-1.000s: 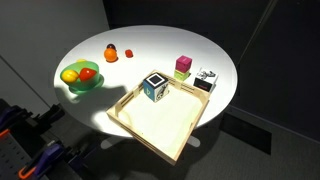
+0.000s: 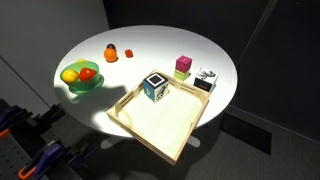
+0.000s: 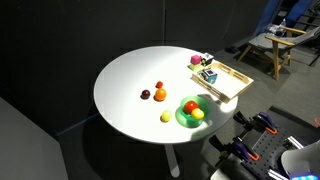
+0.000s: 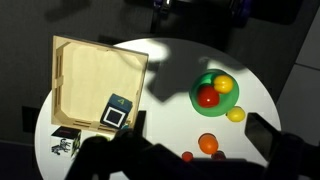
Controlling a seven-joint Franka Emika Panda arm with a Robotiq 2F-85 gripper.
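Observation:
A green bowl (image 4: 215,91) holds a red fruit (image 4: 208,97) and a yellow-orange fruit (image 4: 224,84). A yellow fruit (image 4: 236,114) lies just outside its rim. The shallow wooden tray (image 4: 98,47) has a dark patterned cube (image 4: 116,111) standing in one corner. Seen from high above the table, my gripper is open, its dark fingers wide apart with nothing held between them. Neither exterior view shows the gripper itself.
An orange (image 2: 110,56), a small red fruit (image 2: 129,54) and a dark plum-like fruit (image 3: 145,94) lie loose. Behind the tray stand a pink block (image 2: 183,63) over a green one (image 2: 182,74) and a black-and-white cube (image 2: 206,79). Bare white tabletop (image 3: 130,120) spreads elsewhere.

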